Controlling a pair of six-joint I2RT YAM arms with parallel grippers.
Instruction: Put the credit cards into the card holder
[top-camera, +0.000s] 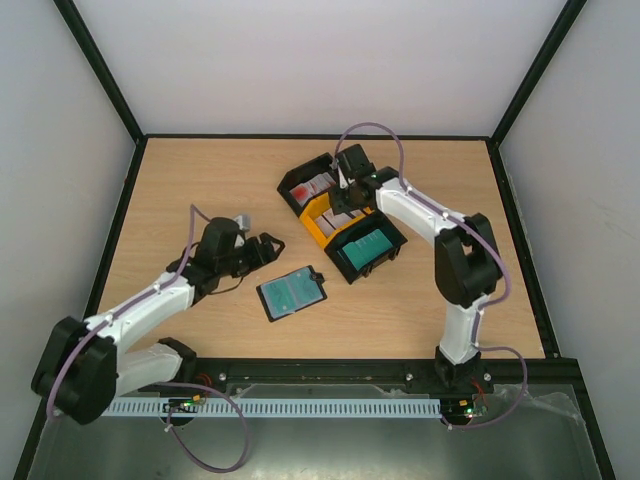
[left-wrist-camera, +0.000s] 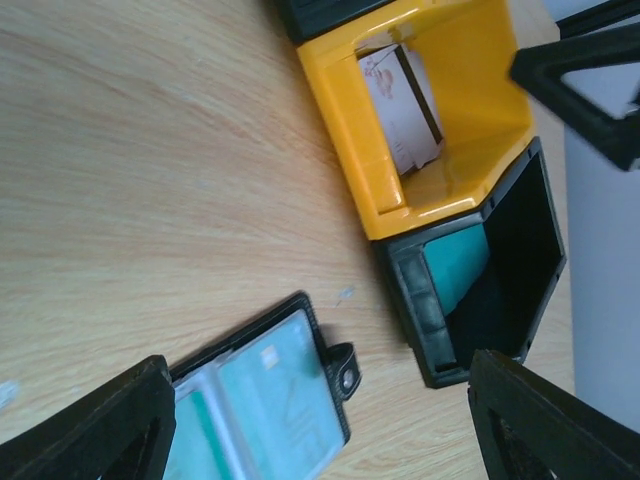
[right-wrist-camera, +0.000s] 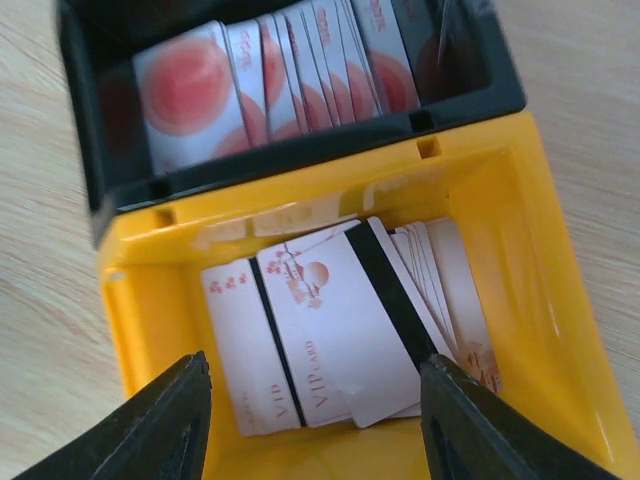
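Observation:
A dark-edged card holder (top-camera: 292, 293) with clear sleeves lies flat on the table, teal cards (left-wrist-camera: 283, 400) showing inside it. White cards with a black stripe (right-wrist-camera: 343, 320) lie in the yellow bin (right-wrist-camera: 160, 330). Just above that bin hovers my right gripper, its fingers parted and nothing between them. To the left of the holder, my left gripper (top-camera: 268, 250) is open and empty, over bare table. In the left wrist view, part of the right gripper's fingers (left-wrist-camera: 580, 90) shows at the upper right.
One black bin (right-wrist-camera: 300, 155) behind the yellow one holds cards with red circles (right-wrist-camera: 190, 90). Another black bin (left-wrist-camera: 425, 300) in front holds teal cards (left-wrist-camera: 457, 265). The three bins touch in a row. The table's left side (top-camera: 190, 180) is clear.

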